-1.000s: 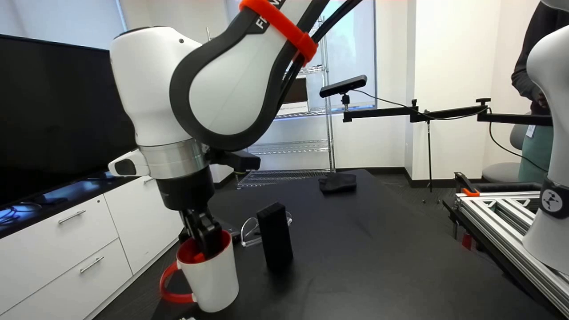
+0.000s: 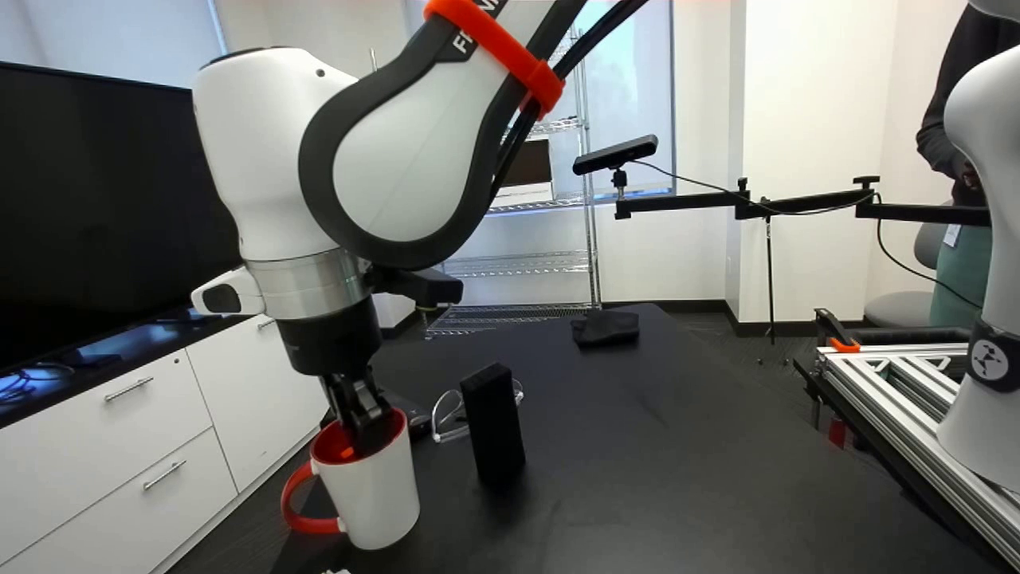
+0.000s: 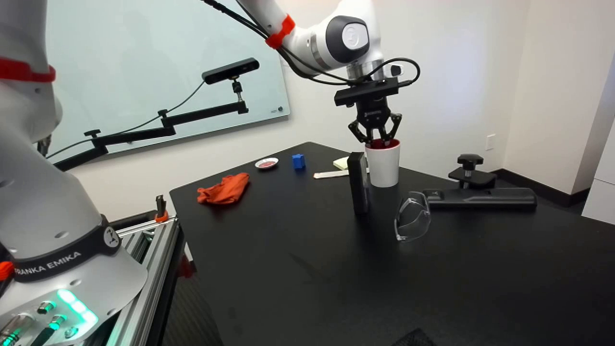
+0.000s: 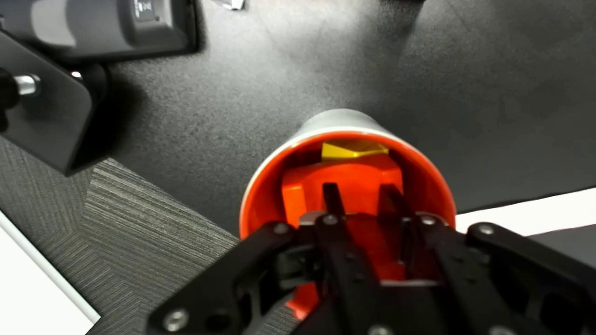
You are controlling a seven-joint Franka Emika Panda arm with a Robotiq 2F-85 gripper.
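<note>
A white mug (image 2: 378,502) with a red inside and red handle is near the table's edge in exterior view 1. My gripper (image 2: 367,442) reaches down into its mouth. In the wrist view, an orange block (image 4: 349,181) and a smaller yellow piece (image 4: 350,148) lie inside the mug. The fingers (image 4: 333,204) stand part open, with a gap between them over the orange block; whether they touch it is unclear. Exterior view 2 has the mug (image 3: 384,167) looking upright, the fingertips hidden behind its rim.
Close to the mug, a tall black box (image 3: 358,183) stands beside clear glasses (image 3: 412,216). A black clamp-like device (image 3: 481,196) lies to the right. Farther off are an orange cloth (image 3: 223,189), a blue block (image 3: 298,161) and a small dish (image 3: 266,164). The table's front half is mostly clear.
In exterior view 1, the mug and my gripper have shifted slightly left, and the mug sits a little higher in the picture. The box and glasses have stayed put.
</note>
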